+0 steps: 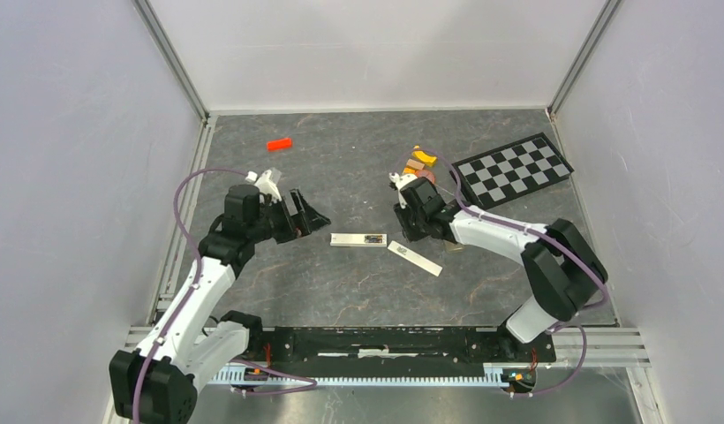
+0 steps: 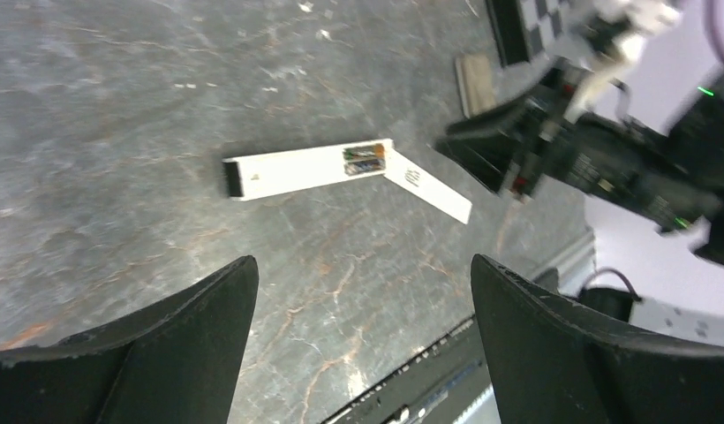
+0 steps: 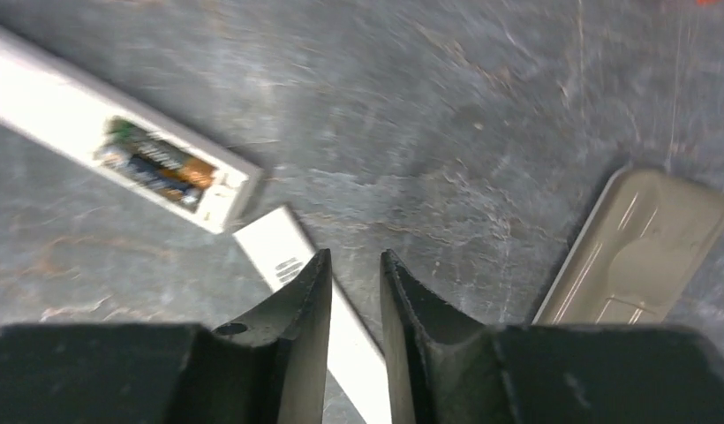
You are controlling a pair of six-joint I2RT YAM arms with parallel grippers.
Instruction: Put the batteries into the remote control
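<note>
The white remote control lies face down near the table's middle, its compartment uncovered. Two batteries sit side by side in that compartment. Angled off the remote's right end is its long white cover, loose on the table. My right gripper hovers right of the remote near the cover, its fingers partly apart and nothing between them; in the right wrist view the cover shows beneath. To the upper left of the remote, my left gripper is wide open and empty.
A beige object lies right of the cover. Yellow and orange toy blocks and a checkered board are further back on the right; a red block is back left. The front table area is clear.
</note>
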